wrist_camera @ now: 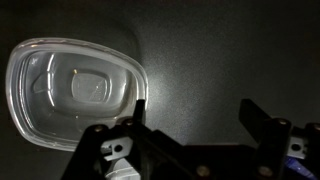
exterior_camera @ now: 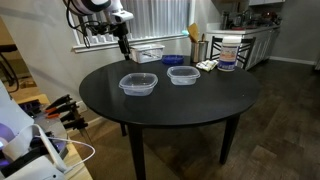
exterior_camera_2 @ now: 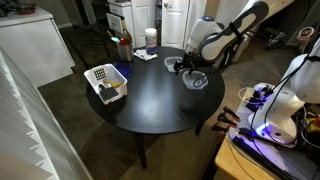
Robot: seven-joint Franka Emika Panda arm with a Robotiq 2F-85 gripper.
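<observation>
Two clear plastic containers stand on the black table (exterior_camera: 190,108): a nearer one (exterior_camera: 138,85) and another (exterior_camera: 183,75) to its right, apart from each other. My gripper (exterior_camera: 125,50) hangs above the table, pointing down, behind the nearer container in exterior view 1. In the wrist view the gripper is open, its fingers (wrist_camera: 138,112) wide apart with only bare table between them. One clear container (wrist_camera: 88,86) lies at the left there, empty, its right rim close to the left finger. Part of a second clear piece shows below it, mostly hidden by the gripper.
A white basket (exterior_camera_2: 105,88) stands by the table's far edge, with a blue item (exterior_camera: 175,60) beside it. Also on the table are a utensil holder (exterior_camera: 198,50) and a white tub (exterior_camera: 228,54). The table's front half is clear.
</observation>
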